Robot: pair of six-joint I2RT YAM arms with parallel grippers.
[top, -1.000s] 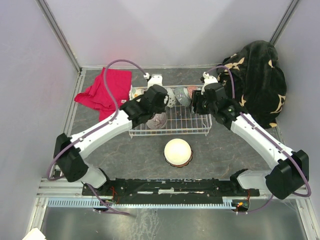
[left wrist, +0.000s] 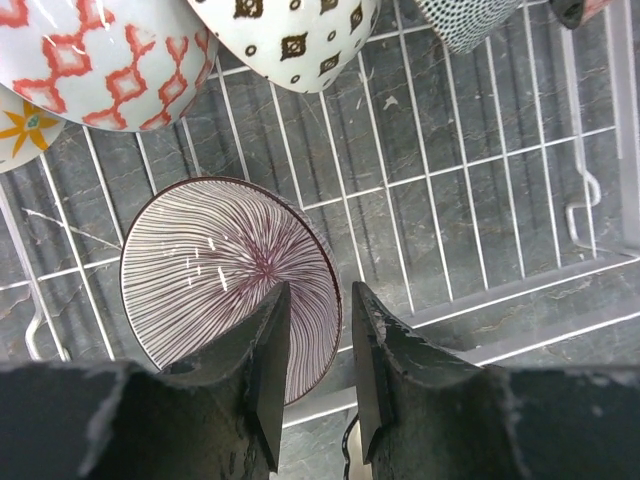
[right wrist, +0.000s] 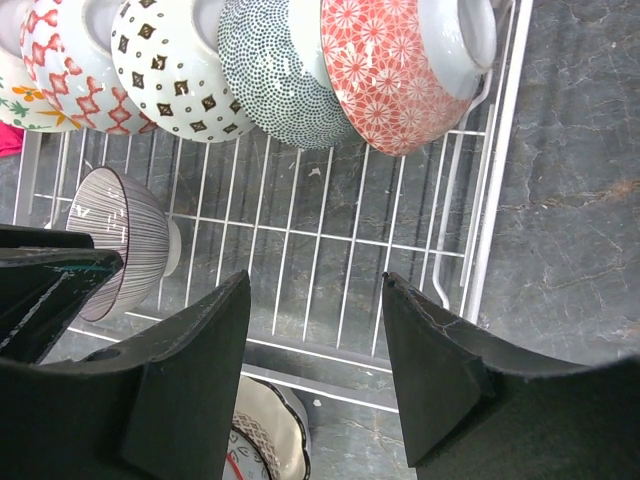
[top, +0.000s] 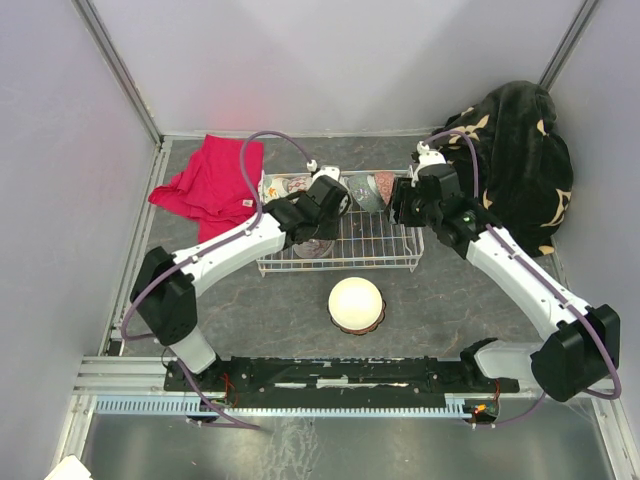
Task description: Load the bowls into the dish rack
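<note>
In the white wire dish rack, a row of bowls leans along the back: a red-patterned bowl, a grey-green patterned bowl, a black-spotted bowl and others to their left. One striped bowl stands tilted in the rack's front left. Over its right rim is my left gripper, open; whether the fingers touch the rim cannot be told. My right gripper hangs above the rack's right side, part open, nothing between its fingers. A stack of cream bowls sits on the counter before the rack.
A red cloth lies left of the rack. A dark patterned blanket is heaped at the back right. The rack's front right portion is empty, and the grey counter is clear right of the cream bowls.
My left gripper has moved right over the rack, now covering part of the spotted bowl from above. The right gripper has shifted slightly right. The bowls look unmoved.
</note>
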